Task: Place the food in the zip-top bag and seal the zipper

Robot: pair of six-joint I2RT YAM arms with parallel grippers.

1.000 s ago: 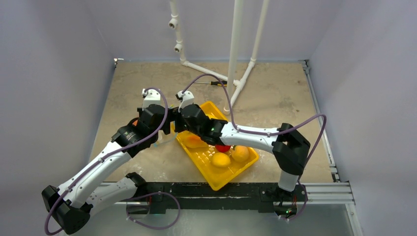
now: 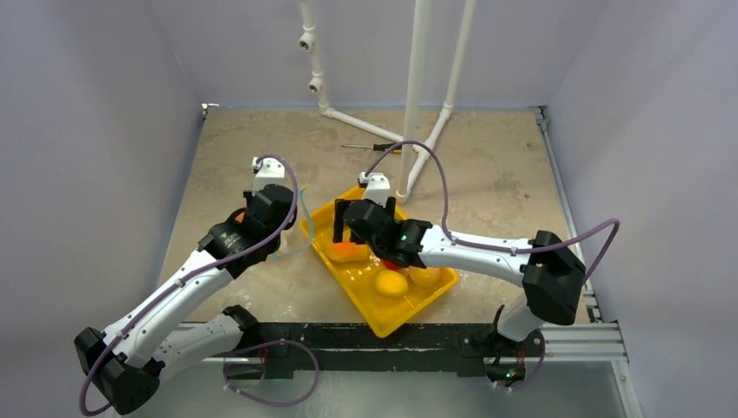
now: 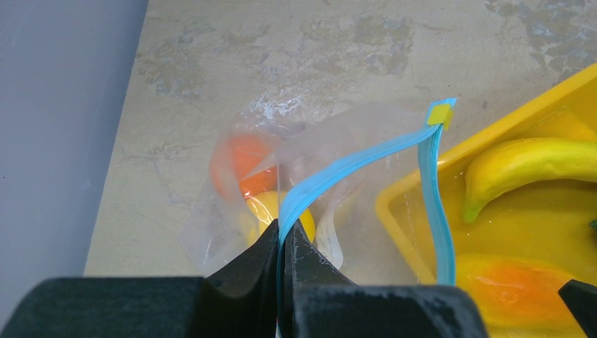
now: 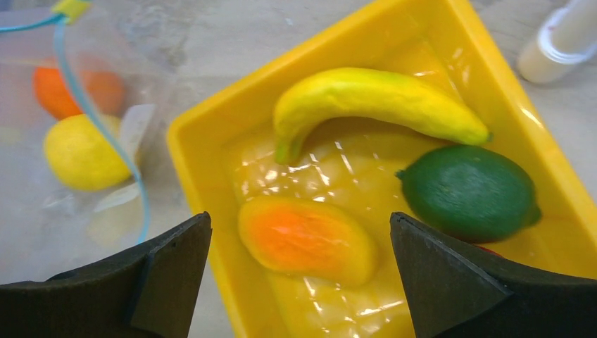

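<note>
The clear zip top bag (image 3: 366, 141) with its blue zipper strip (image 3: 352, 160) stands gaping left of the tray. Inside it lie an orange-red fruit (image 4: 79, 91) and a yellow fruit (image 4: 83, 153). My left gripper is shut on the near edge of the blue strip. Above the yellow tray (image 4: 189, 151), my right gripper stands open, nothing between its fingers. Below it in the tray are a yellow-orange mango (image 4: 306, 239), a banana (image 4: 373, 95) and a dark green fruit (image 4: 470, 193). A yellow lemon (image 2: 391, 283) shows in the top view.
Behind the tray rises a white pipe frame (image 2: 416, 87), one foot close to the tray's far corner. A screwdriver (image 2: 383, 147) lies beside the frame. The table's right side is clear.
My right gripper has moved right, away from the left gripper and bag, and is now over the tray with its fingers apart. My left arm has stayed still.
</note>
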